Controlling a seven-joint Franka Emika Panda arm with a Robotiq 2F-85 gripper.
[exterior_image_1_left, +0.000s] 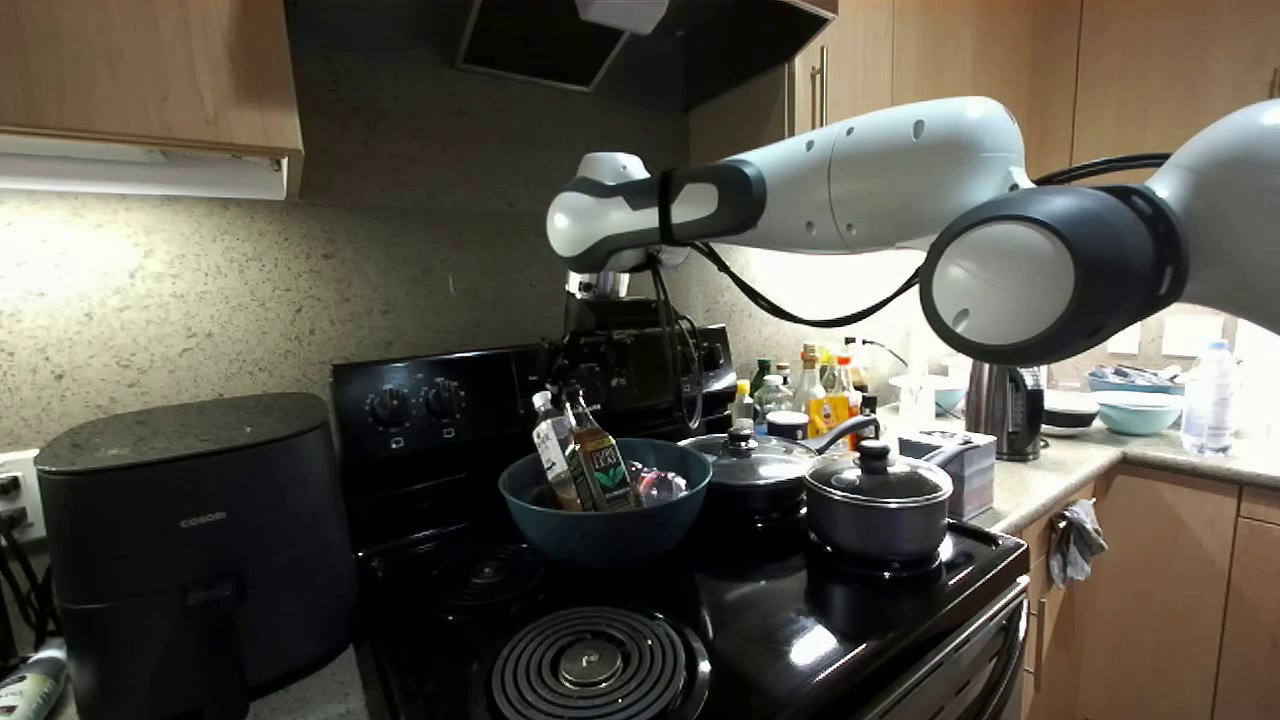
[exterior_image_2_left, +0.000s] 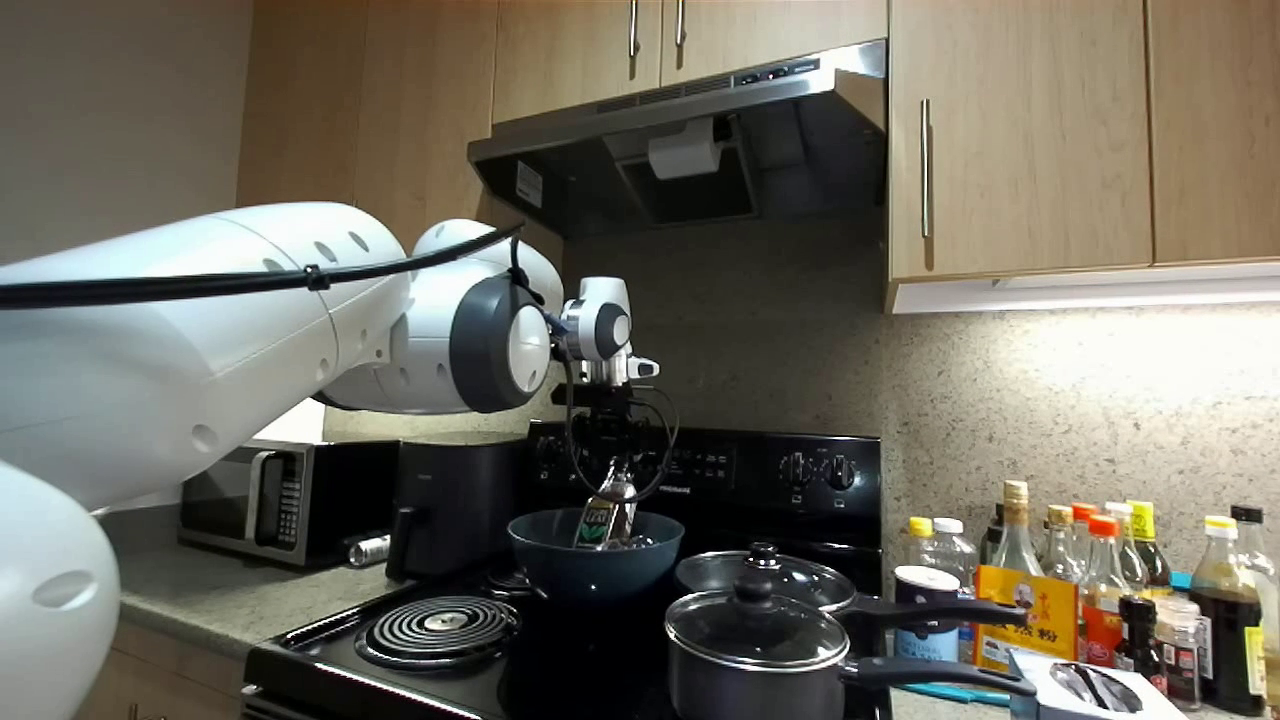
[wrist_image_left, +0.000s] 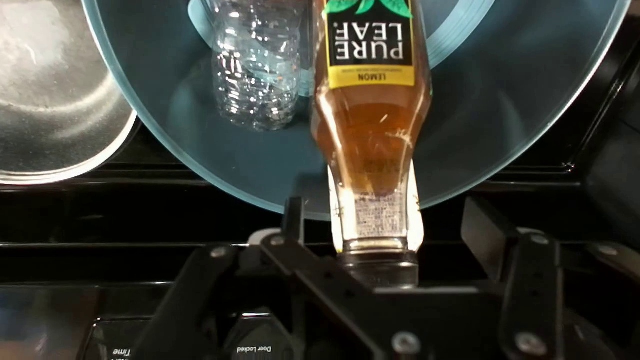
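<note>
A Pure Leaf lemon tea bottle (wrist_image_left: 373, 129), with amber liquid inside, leans in the blue-green bowl (exterior_image_1_left: 600, 536). Its dark-capped neck end lies between my gripper's (wrist_image_left: 388, 228) two fingers in the wrist view, with gaps visible on both sides. The gripper is open, apart from the bottle at its fingertips. Beside the tea bottle leans a bottle with a white label (exterior_image_1_left: 555, 446), mostly hidden behind it in the wrist view. A clear crumpled plastic bottle (wrist_image_left: 256, 66) lies in the bowl too.
Two lidded pots, one nearer (exterior_image_1_left: 879, 510) and one behind (exterior_image_1_left: 756, 468), stand right of the bowl in exterior view 1. An air fryer (exterior_image_1_left: 198, 528) stands left. The stove's back panel (exterior_image_1_left: 450, 414) rises close behind the gripper. The front coil burner (exterior_image_1_left: 590, 662) is bare.
</note>
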